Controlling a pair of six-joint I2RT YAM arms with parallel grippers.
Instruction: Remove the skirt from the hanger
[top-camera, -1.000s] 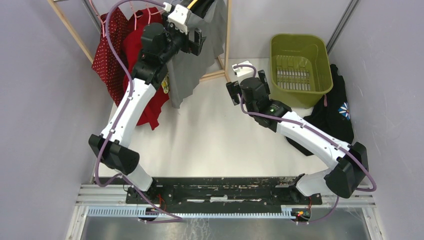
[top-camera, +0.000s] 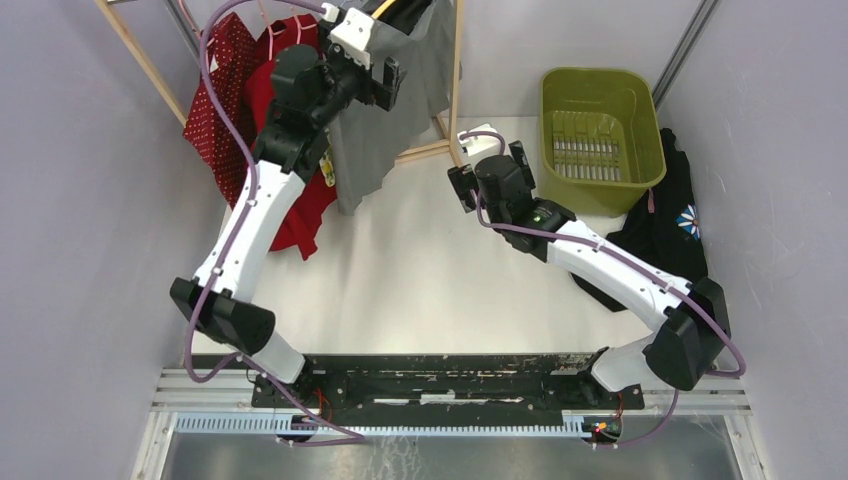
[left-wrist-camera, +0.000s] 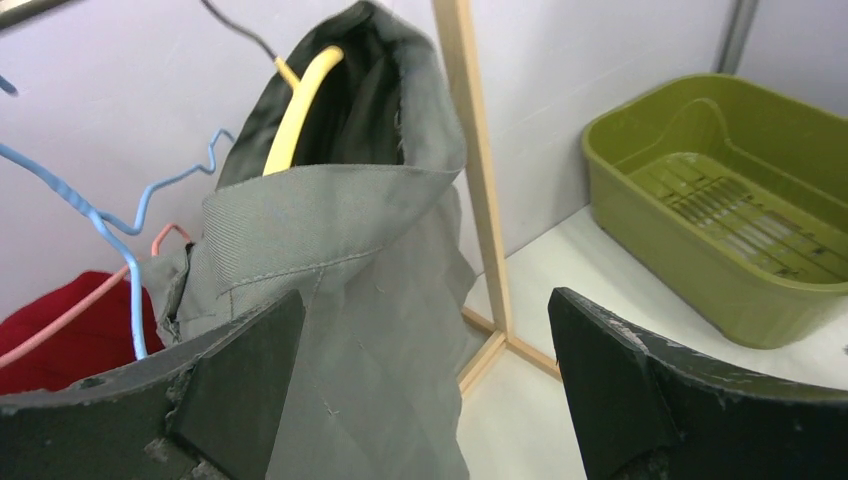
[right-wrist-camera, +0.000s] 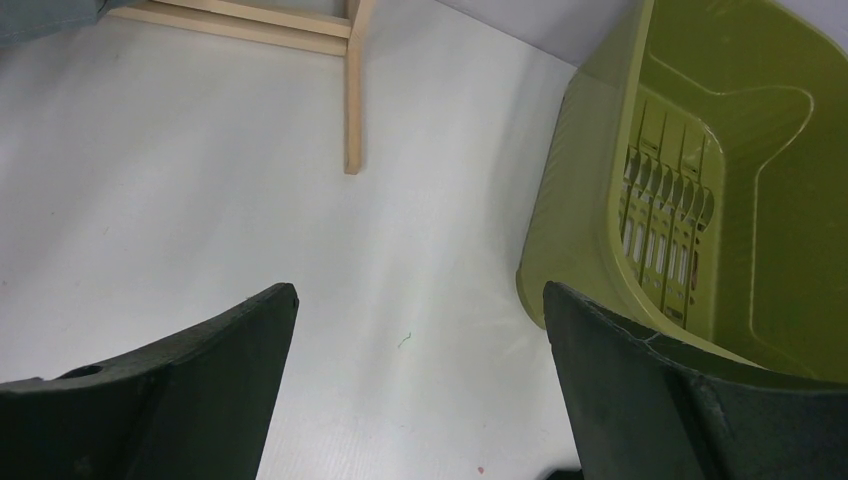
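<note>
A grey skirt (left-wrist-camera: 350, 290) hangs near the rack's right post, its waistband (left-wrist-camera: 330, 215) looped round a yellow hanger (left-wrist-camera: 298, 110) that shows inside the opening. From above, the grey skirt (top-camera: 400, 110) falls beside the red garments. My left gripper (top-camera: 378, 85) is at the skirt's upper part; in its wrist view the fingers (left-wrist-camera: 240, 390) stand wide apart, the left one overlapping the cloth, with nothing gripped. Over the bare table, left of the green basket, my right gripper (top-camera: 490, 175) is open and empty.
The wooden rack post (left-wrist-camera: 475, 150) rises just right of the skirt. Red garments (top-camera: 290, 120) and a blue hanger (left-wrist-camera: 100, 215) crowd the left. A green basket (top-camera: 553, 140) stands at the back right, a black garment (top-camera: 665, 240) beside it. The table's middle is clear.
My left gripper has shifted slightly left and stays open. The right arm has moved a little to the left. The skirt still hangs in place.
</note>
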